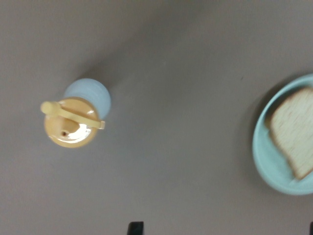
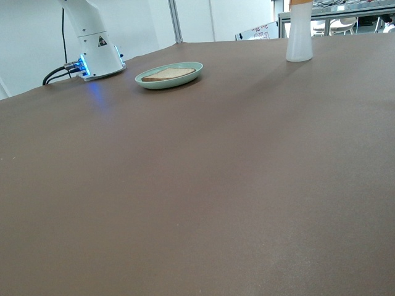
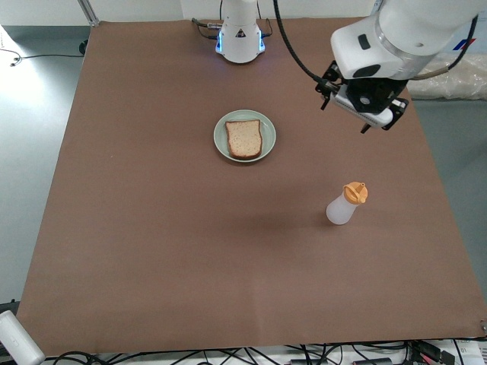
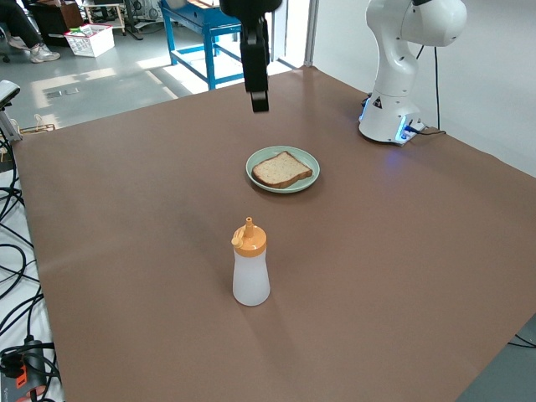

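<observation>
A slice of bread (image 3: 243, 138) lies on a pale green plate (image 3: 266, 149) near the table's middle; it also shows as the bread (image 4: 280, 170) in the right view. A squeeze bottle (image 3: 339, 210) with an orange cap stands to its front right, seen from above as the bottle (image 1: 73, 125) in the wrist view. My gripper (image 3: 344, 119) hangs above the table's right side, high over and between plate and bottle. Its two black fingertips peek in at the bottom of the wrist view, far apart, with nothing visible between them.
The brown table (image 3: 190, 251) is otherwise clear. My white robot base (image 3: 240, 42) with cables stands at the back edge. Cables and equipment line another edge.
</observation>
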